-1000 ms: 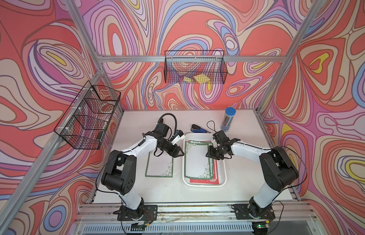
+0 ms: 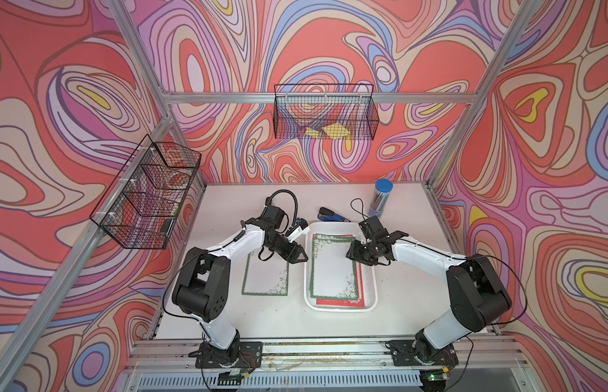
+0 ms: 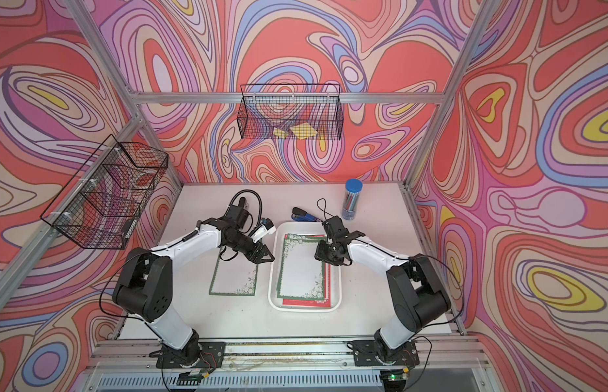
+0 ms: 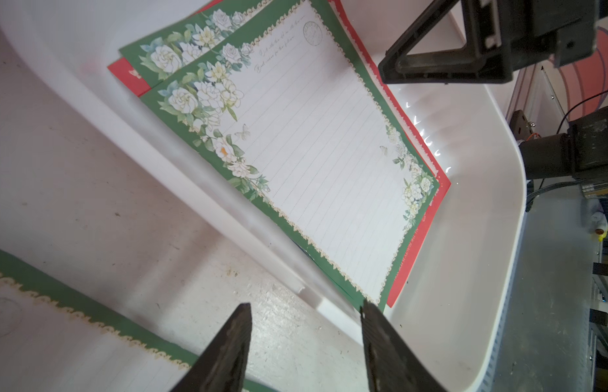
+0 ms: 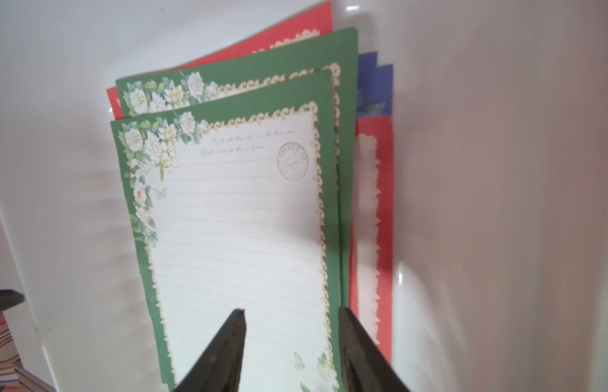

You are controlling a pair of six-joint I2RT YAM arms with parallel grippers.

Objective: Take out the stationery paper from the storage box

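Note:
Inside the white storage box (image 2: 373, 297) lies a stack of stationery paper. On top is a green-bordered sheet (image 5: 238, 241) with white flowers and ruled lines; a second green sheet, red-bordered sheets (image 5: 385, 228) and a bit of blue show beneath it. Another green-bordered sheet (image 2: 265, 279) lies flat on the table to the left of the box. My right gripper stands open above the right part of the top sheet, nothing between its fingers. Beside the box's left wall is my left gripper, open and empty.
Behind the box lies a dark blue tool (image 2: 332, 215), perhaps a stapler. A blue-lidded clear jar (image 2: 380, 198) stands at the back right. Wire baskets (image 2: 325, 117) hang at the back and left. The table in front of and right of the box is clear.
The top sheet has shifted slightly to the right in the box.

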